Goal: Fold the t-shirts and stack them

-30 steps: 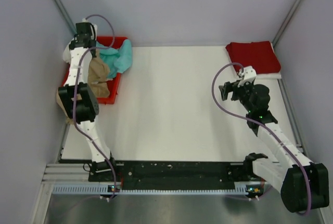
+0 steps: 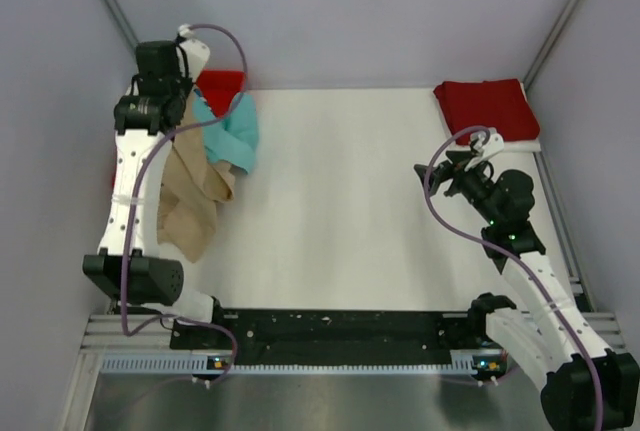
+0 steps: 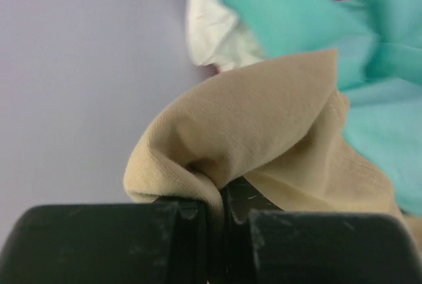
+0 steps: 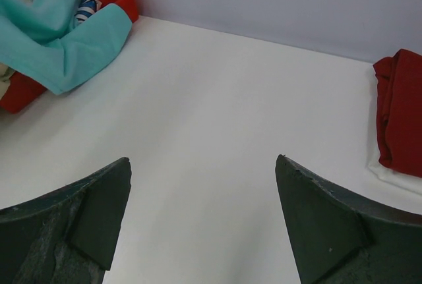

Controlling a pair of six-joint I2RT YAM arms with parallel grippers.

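Note:
My left gripper (image 2: 183, 81) is raised over the left of the table, shut on a tan t-shirt (image 3: 250, 119) that hangs down past it in the top view (image 2: 192, 201). Behind it a teal shirt (image 2: 228, 131) drapes over the red bin (image 2: 220, 83), with white cloth (image 3: 221, 30) beside it. At the right back a folded dark-red shirt (image 2: 485, 106) lies on something white. My right gripper (image 2: 435, 176) stands open and empty in front of that pile.
The middle of the white table (image 2: 330, 201) is clear. A striped cloth (image 4: 88, 8) shows inside the bin. Grey walls (image 2: 350, 11) bound the table at the back and sides.
My left gripper has come forward and up with the tan shirt, which now hangs out over the bin's front. The teal shirt has shifted. My right arm has moved slightly.

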